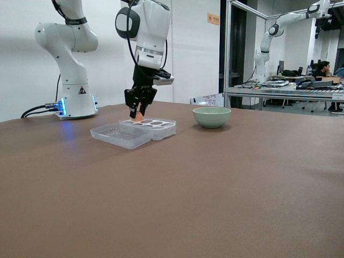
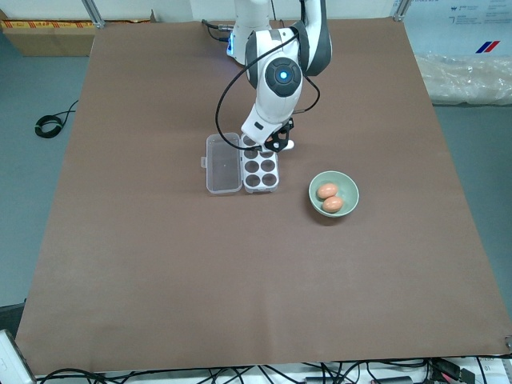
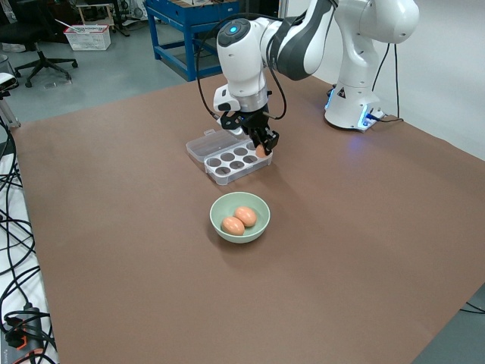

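Observation:
The black gripper [image 1: 137,112] is down at the egg box [image 1: 161,129], an egg [image 1: 137,117] between or just under its fingertips; in the right view that egg [image 3: 261,152] shows beside the fingers, above the back of the white cup tray [image 3: 227,168]. Whether the fingers are closed on it is hard to tell. The clear lid [image 2: 222,164] lies open to the left in the left view. A green bowl [image 2: 349,192] holds two brown eggs [image 2: 327,190], to the right of the box.
The brown tabletop [image 2: 264,280] is clear across the front and sides. The arm's white base [image 3: 348,110] stands behind the box, with cables looping from it. Loose cables run along the table's edge.

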